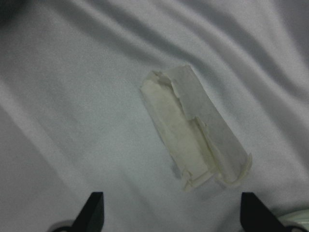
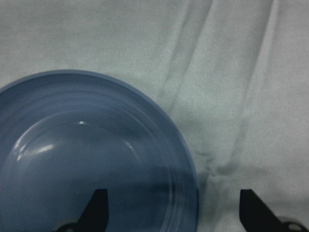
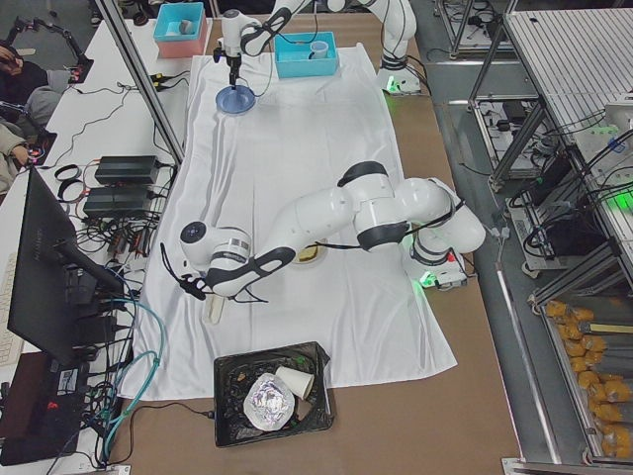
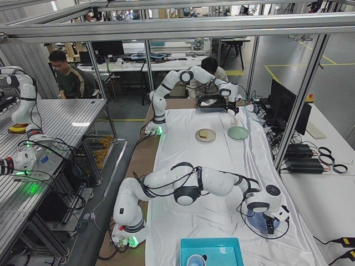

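Note:
My left gripper hangs open above a folded piece of pale paper on the white cloth. A green plate lies by it, and a tan plate holding a yellowish item sits beside that. My right gripper is open over a blue plate, its right fingertip beyond the rim over cloth and its left one over the plate.
A black bin with foil and cups stands at one end of the table, a blue tray with a cup at the other. The middle cloth is largely clear.

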